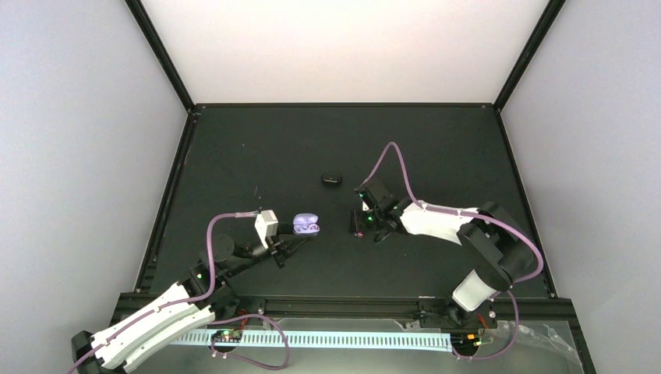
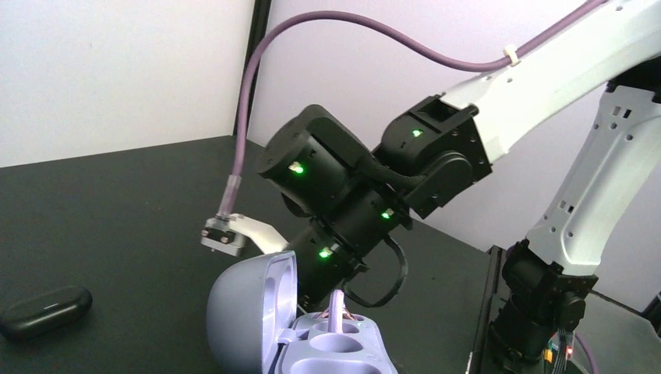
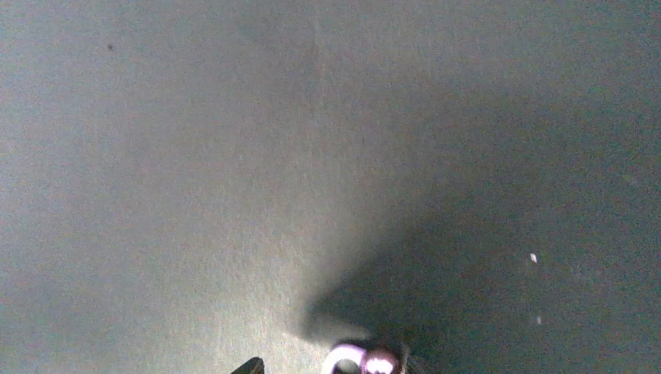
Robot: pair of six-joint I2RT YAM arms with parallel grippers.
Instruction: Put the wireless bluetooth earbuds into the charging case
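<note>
The lilac charging case (image 1: 305, 220) has its lid raised and is in my left gripper (image 1: 295, 234), which is shut on it above the table. In the left wrist view, the case lid (image 2: 248, 313) and its wells fill the bottom edge. A slim lilac piece (image 2: 336, 313) stands up from there; I cannot tell whether it is an earbud's stem. My right gripper (image 1: 358, 226) is low over the table, right of the case. A purple earbud (image 3: 355, 354) shows at the bottom of the right wrist view, between open fingertips, with a gap on the left.
A glossy black oval object (image 1: 331, 180) lies on the dark table behind the two grippers. In the left wrist view it sits at the lower left. The table's back half is otherwise bare.
</note>
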